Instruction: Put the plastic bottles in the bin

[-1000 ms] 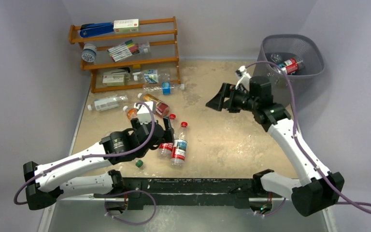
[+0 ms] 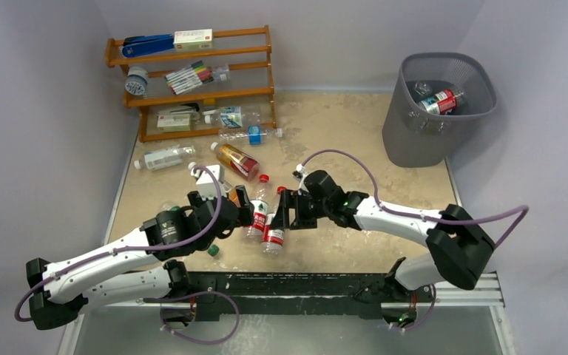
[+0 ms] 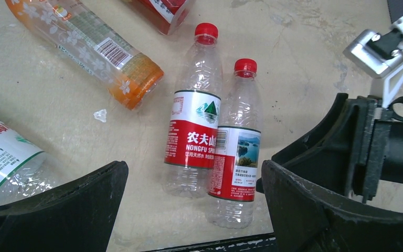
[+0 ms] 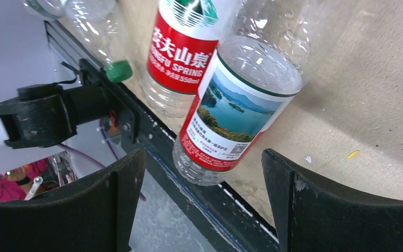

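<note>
Two red-capped water bottles lie side by side at the front centre, the left one (image 3: 191, 142) and the right one (image 3: 233, 168). My open left gripper is over them. My right gripper hangs open, low over the right bottle, which lies between its fingers in the right wrist view. An orange-labelled bottle (image 3: 92, 58), a brown-red one (image 2: 233, 159), several clear ones such as (image 2: 163, 157) and a green-capped bottle (image 4: 97, 37) lie around. The grey bin (image 2: 407, 137) at the back right has bottles inside.
A wooden rack (image 2: 244, 94) with boxes, pens and more bottles stands at the back left. The floor (image 2: 347, 126) between the rack and the bin is clear. A dark rail (image 2: 310, 285) runs along the front edge.
My right gripper has moved left and toward the front, from near the bin down to the right red-capped bottle. My left gripper has shifted slightly toward the front and left.
</note>
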